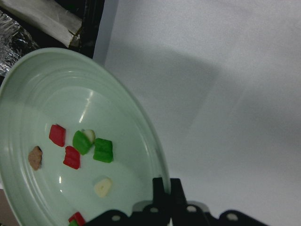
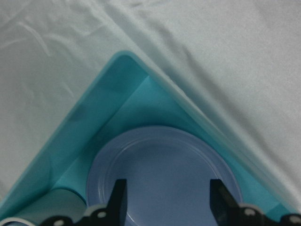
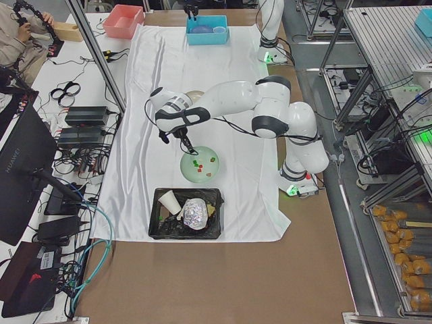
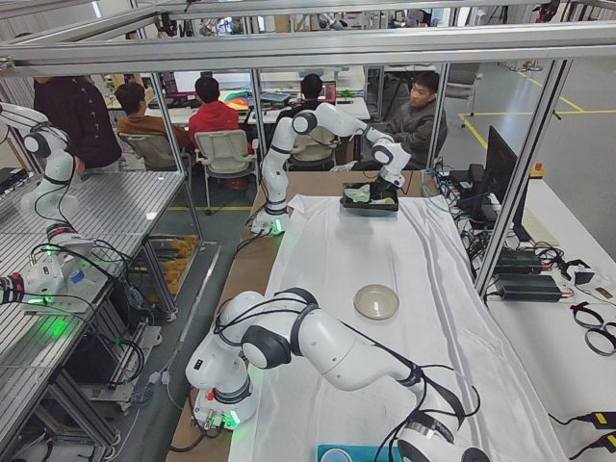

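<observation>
My left gripper is shut on the rim of a pale green plate [image 3: 200, 169], which carries several red and green pieces and pale and brown bits. The plate is near a black lined bin [image 3: 155, 216] holding a white cup [image 3: 169, 201] and crumpled foil [image 3: 196, 214]. At the far end, my right gripper stands open over a blue plate [image 2: 160, 165], which lies in a teal bin [image 2: 80, 127] beside a cup [image 2: 56, 207].
A beige plate [image 4: 376, 302] sits mid-table, partly behind the left arm in the camera left view. The white cloth [image 3: 250, 209] is otherwise mostly clear. A pink bin [image 3: 123, 20] stands off to the side.
</observation>
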